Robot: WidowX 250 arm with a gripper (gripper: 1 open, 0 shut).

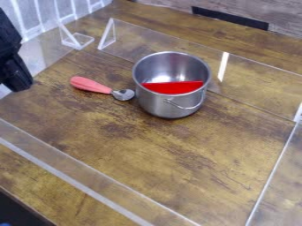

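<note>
A steel pot point(171, 99) with a handle on its front stands right of centre on the wooden table point(165, 159), something red inside it. A spoon with a pink handle point(91, 85) lies left of the pot, its metal head close to the pot's side. My black gripper is only partly in view at the left edge, left of the spoon; its fingertips cannot be made out.
Clear panels edge the work area on several sides, with white brackets point(73, 39) at the back left. The front and right of the table are clear.
</note>
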